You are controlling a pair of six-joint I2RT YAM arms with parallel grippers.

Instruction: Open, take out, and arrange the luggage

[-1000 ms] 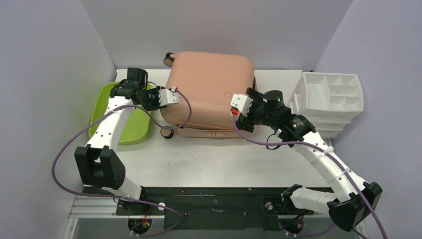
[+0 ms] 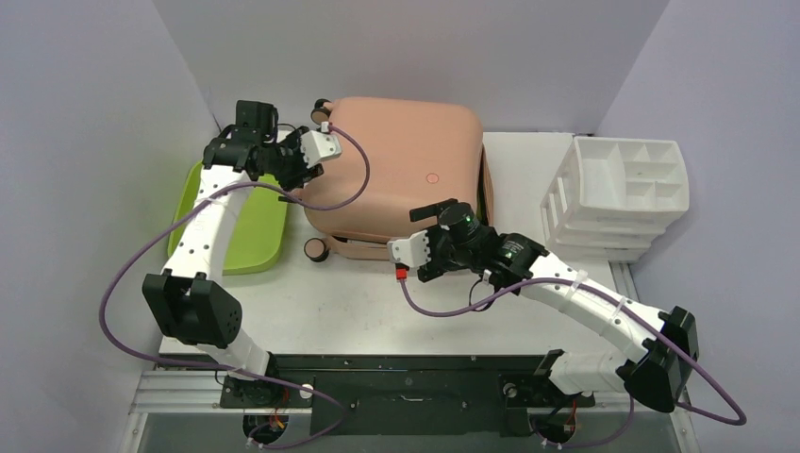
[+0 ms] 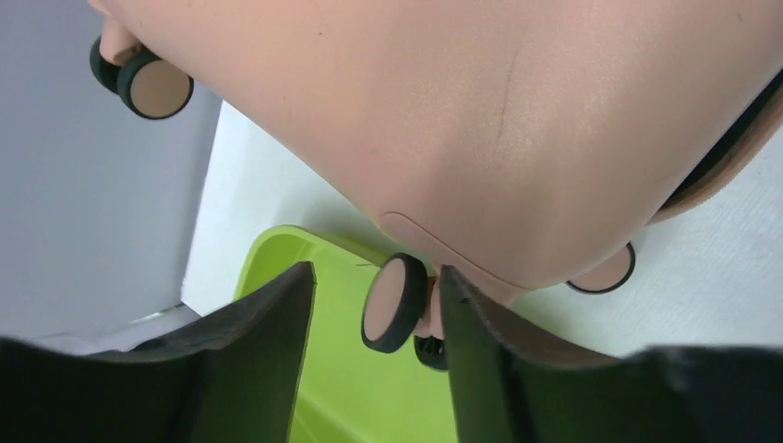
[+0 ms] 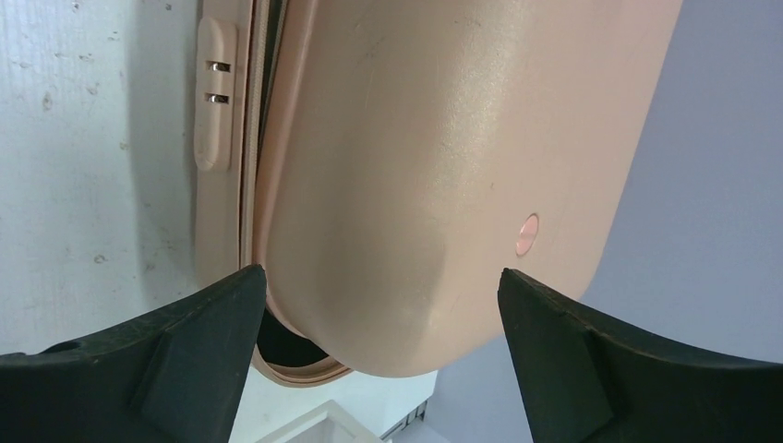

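A pink hard-shell suitcase lies on the white table, its front and right seam parted, showing a dark gap in both wrist views. My left gripper is over the suitcase's left end; in the left wrist view its fingers stand apart near a wheel. My right gripper is at the front right of the suitcase, fingers apart; in the right wrist view the zipper edge and latch strip lie beyond them. Nothing is held.
A green tray lies to the left, partly under the left arm. A white drawer organiser stands at the right. The front of the table is clear. Grey walls enclose the sides and back.
My left gripper has moved toward the back. My right gripper has moved left and toward the front along the suitcase. The suitcase looks unmoved.
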